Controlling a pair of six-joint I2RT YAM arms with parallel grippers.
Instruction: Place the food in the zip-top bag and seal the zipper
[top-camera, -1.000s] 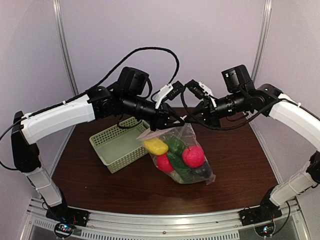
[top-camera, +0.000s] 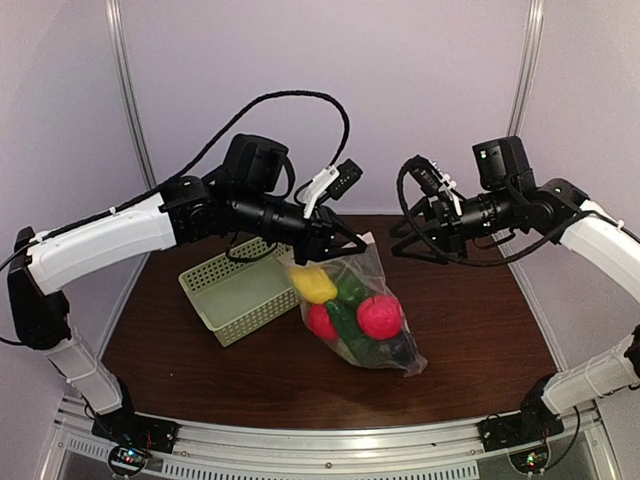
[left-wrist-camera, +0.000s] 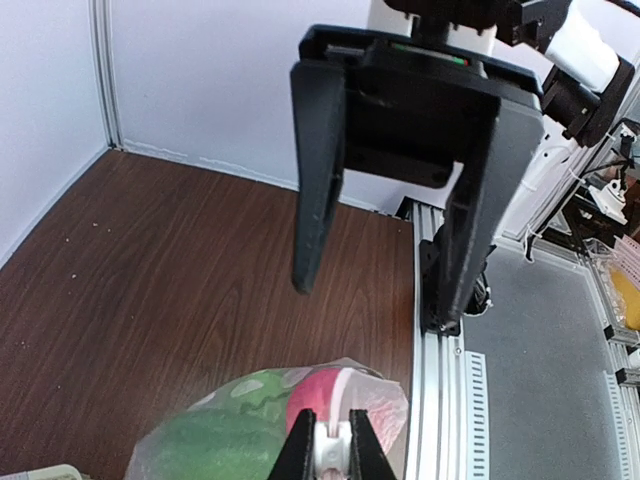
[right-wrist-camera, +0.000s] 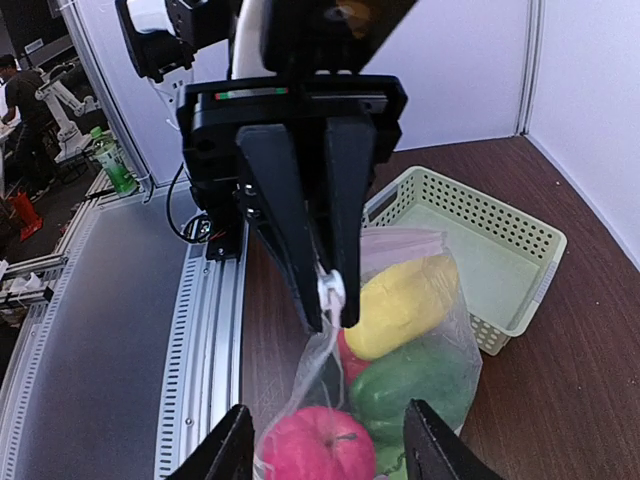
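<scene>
A clear zip top bag (top-camera: 413, 360) hangs tilted over the table, holding yellow food (top-camera: 314, 284), red round food (top-camera: 379, 316) and dark green food (top-camera: 345, 322). My left gripper (top-camera: 352, 246) is shut on the bag's top edge; in the right wrist view a whitish bit (right-wrist-camera: 331, 290) shows between its fingertips. My right gripper (top-camera: 403, 240) is open, apart from the bag to its right, and its spread fingers (left-wrist-camera: 318, 190) show empty in the left wrist view. Whether the zipper is closed cannot be made out.
A pale green basket (top-camera: 222, 328) stands empty on the table behind and left of the bag. The brown table (top-camera: 480, 330) is clear to the right. The two grippers are no longer close together above the bag.
The right gripper has gone right, away from it, and opened.
</scene>
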